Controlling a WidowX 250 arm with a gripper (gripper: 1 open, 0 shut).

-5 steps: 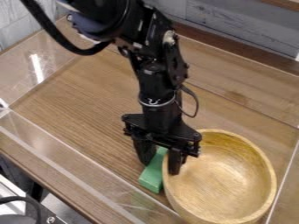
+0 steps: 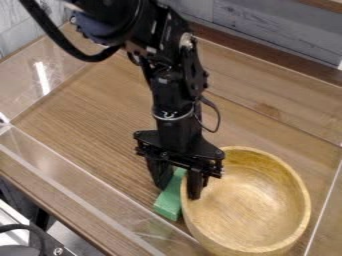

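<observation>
The black robot arm reaches down from the top to its gripper (image 2: 178,182), whose fingers are low over a green block (image 2: 170,203) beside a pale wooden bowl (image 2: 267,200). One finger is at the bowl's left rim. Whether the fingers touch or hold the block is hard to tell, as the gripper's body hides part of it.
The wooden tabletop (image 2: 94,115) is clear to the left and behind. Its front edge runs along the lower left, with cables beside it. A grey wall stands at the back.
The gripper has shifted slightly left, and the bowl has shifted slightly left with it. The green block remains beside the bowl under the gripper.
</observation>
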